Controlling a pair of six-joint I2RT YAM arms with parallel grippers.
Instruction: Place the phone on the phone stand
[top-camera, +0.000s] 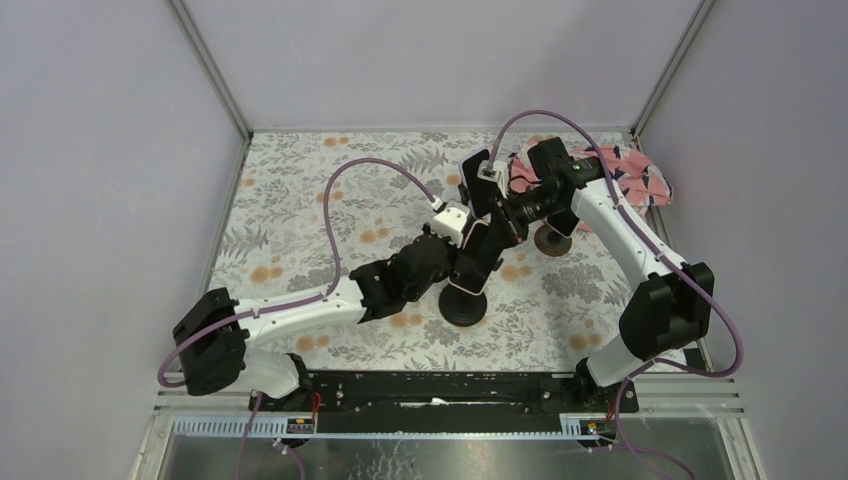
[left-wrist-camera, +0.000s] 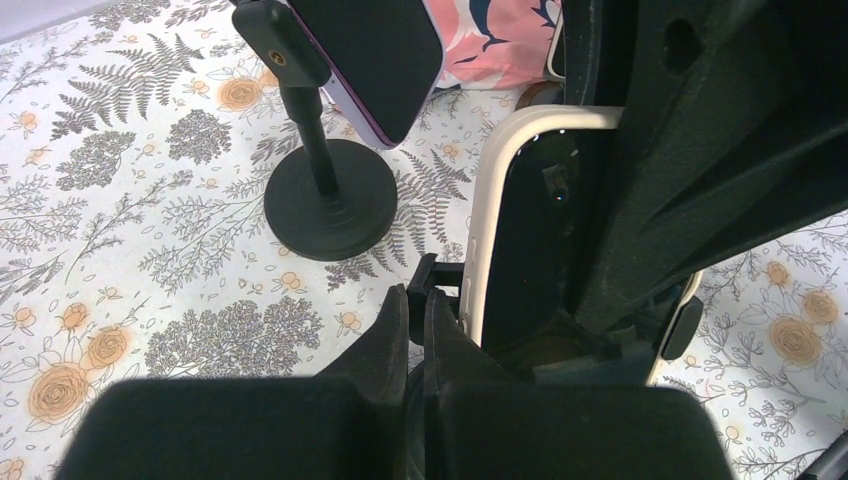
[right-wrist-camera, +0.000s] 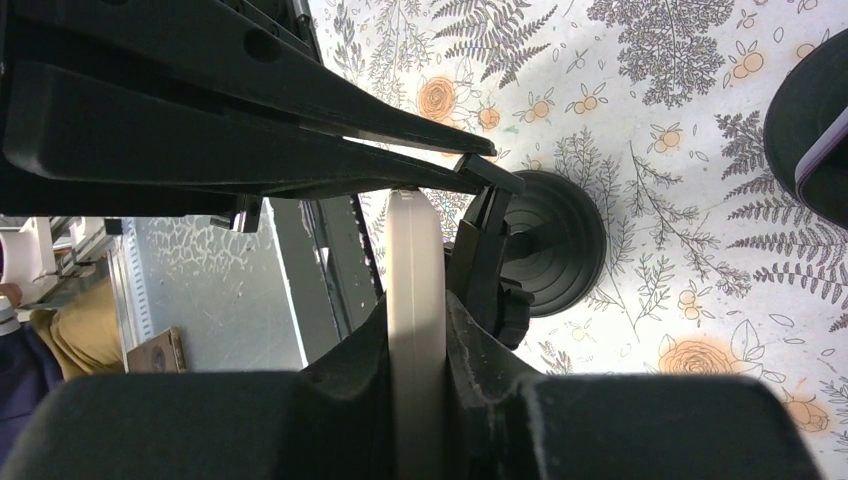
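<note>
The white-edged phone (top-camera: 473, 262) leans on the near black stand (top-camera: 462, 308) at the table's centre. My right gripper is shut on this phone, whose white edge runs between its fingers. My left gripper is shut beside the phone's left edge, on a black part of the stand's holder (left-wrist-camera: 445, 275), as far as the left wrist view shows. In the right wrist view the stand's round base (right-wrist-camera: 565, 245) shows below the holder.
A second stand (left-wrist-camera: 330, 210) holds a purple-edged phone (left-wrist-camera: 380, 60) behind. A third stand (top-camera: 553, 242) with a phone is at the back right, before a pink cloth (top-camera: 640, 175). The table's left half is clear.
</note>
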